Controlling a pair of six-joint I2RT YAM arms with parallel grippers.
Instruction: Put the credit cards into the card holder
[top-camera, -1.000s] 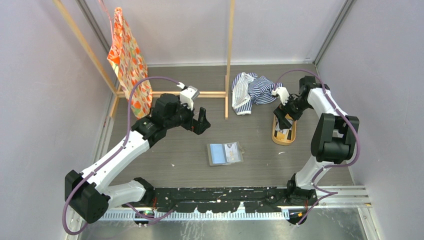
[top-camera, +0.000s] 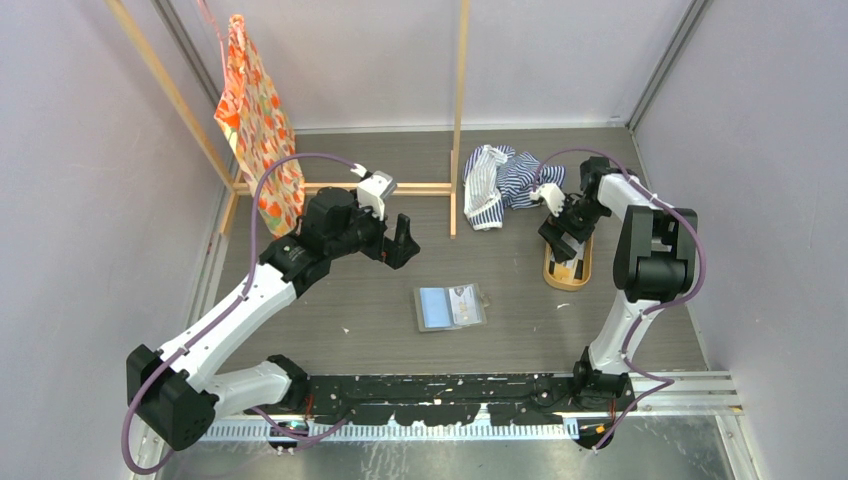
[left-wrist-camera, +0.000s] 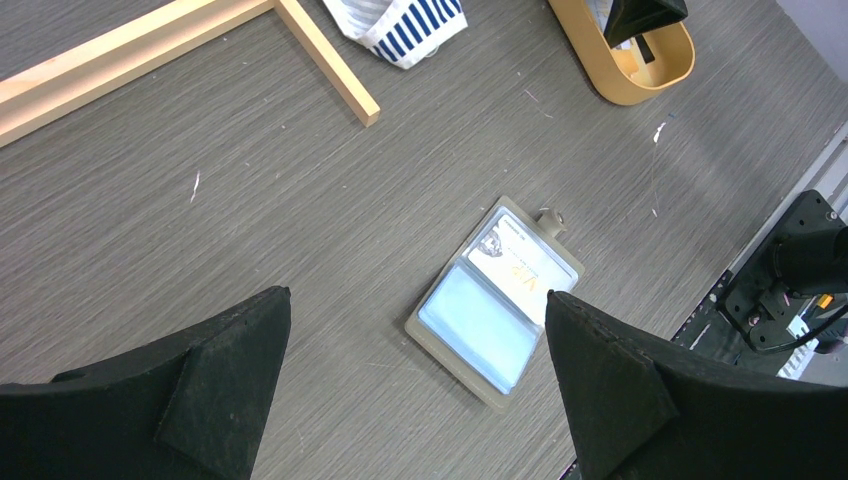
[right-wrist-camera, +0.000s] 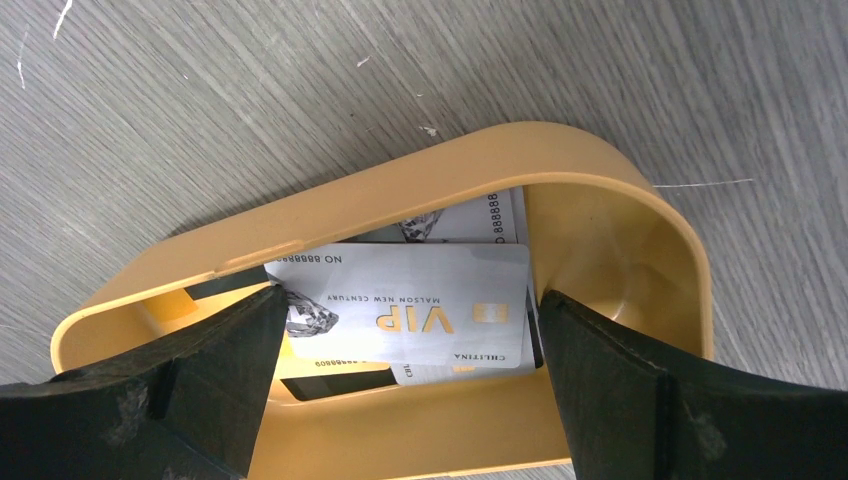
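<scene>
In the right wrist view, a silver VIP card (right-wrist-camera: 400, 290) lies on top of several other cards inside a tan oval tray (right-wrist-camera: 480, 430). My right gripper is open over that tray, one finger at each short end of the silver card; whether they touch it I cannot tell. On the table's front middle lies the card holder (top-camera: 450, 307), opened flat with a blue pocket side and a side showing a white card (left-wrist-camera: 521, 268). To its upper left, my left gripper (top-camera: 392, 250) hangs open with nothing between its fingers.
A striped cloth (top-camera: 510, 183) lies behind, left of the tray. A wooden stand (top-camera: 453, 200) with an orange patterned cloth (top-camera: 258, 125) fills the back left. Bare table separates the holder from the tray.
Over the tray, the right gripper has shifted slightly left, and its arm has drawn in the same way. The left arm and card holder have stayed put.
</scene>
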